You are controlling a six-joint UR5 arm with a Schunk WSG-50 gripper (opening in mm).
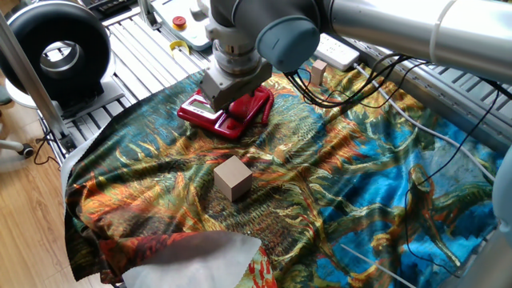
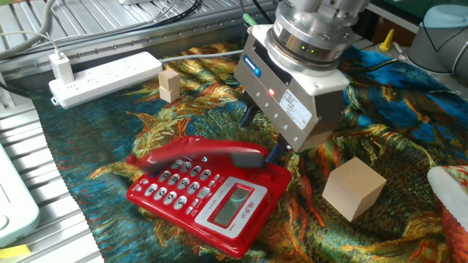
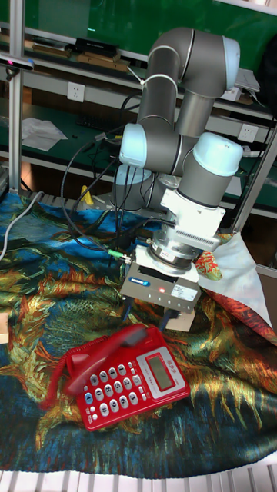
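A red desk telephone (image 2: 241, 237) with grey keys and a small display lies on the patterned cloth. Its red handset (image 2: 191, 158) is blurred, slanting over the back part of the base; whether it rests fully on the base I cannot tell. Above the phone's back edge is my gripper (image 2: 259, 142), pointing down and open, its two dark fingers (image 2: 248, 114) well apart. One fingertip is close to the handset's dark end. In the third exterior view the blurred handset (image 3: 105, 359) appears below and to the left of the gripper (image 3: 143, 322).
A wooden cube (image 2: 354, 188) sits on the cloth beside the phone. Small wooden blocks (image 2: 169, 85) stand near a white power strip (image 2: 110, 79) at the back. Loose cables (image 1: 352, 100) hang along the arm. Open cloth surrounds the cube.
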